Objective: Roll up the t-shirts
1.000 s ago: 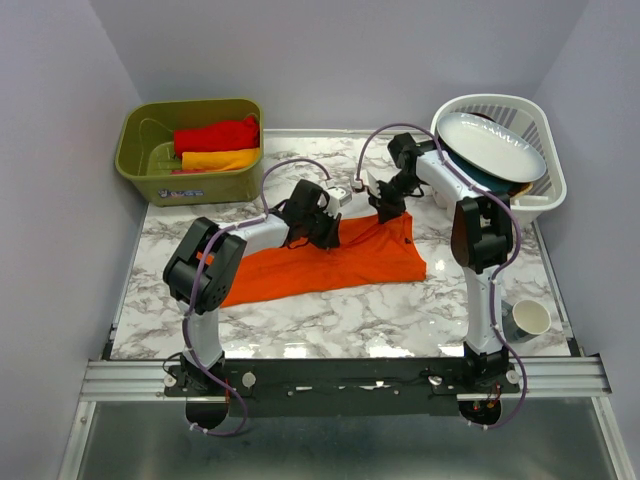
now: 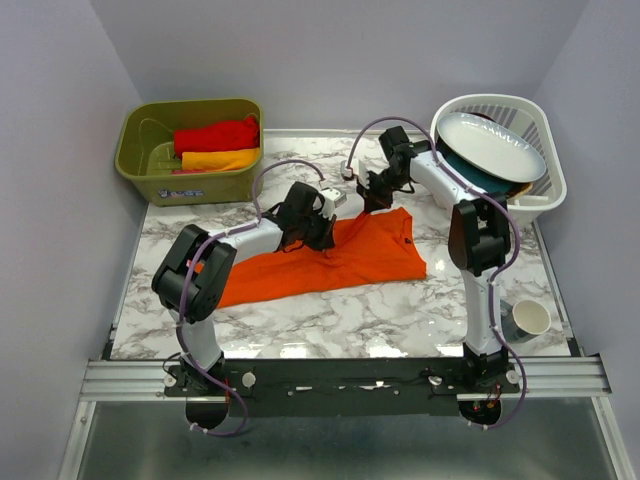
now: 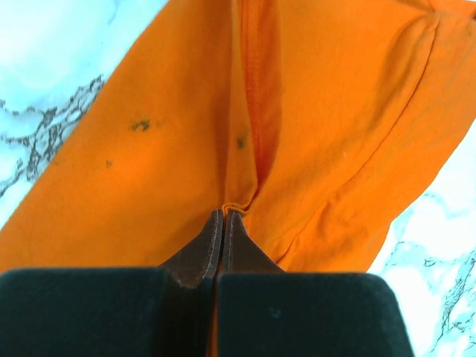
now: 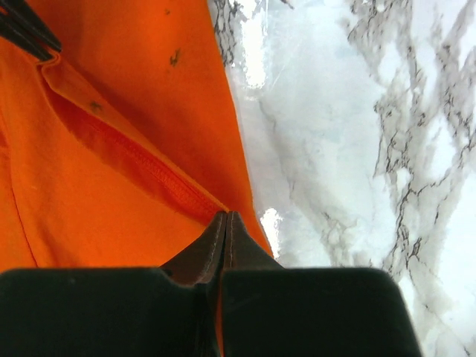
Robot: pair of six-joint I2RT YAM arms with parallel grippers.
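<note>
An orange t-shirt lies spread across the marble table in the top view, its left part running under my left arm. My left gripper is shut on a fold of the shirt near its middle; the cloth runs on well past its fingertips. Near the shirt's far edge, my right gripper is shut on the same raised fold. Between the two grippers the fold stretches as a taut ridge, also seen in the left wrist view, where the orange cloth has small dark spots.
At the back left, an olive bin holds red cloth and yellow cloth. A white basket with a white oval plate in it stands back right. A cup sits at the right edge. Bare marble lies in front.
Both grippers have shifted a little to the left, the right one also slightly toward the back. The fold held between them now stands out as a straighter ridge.
</note>
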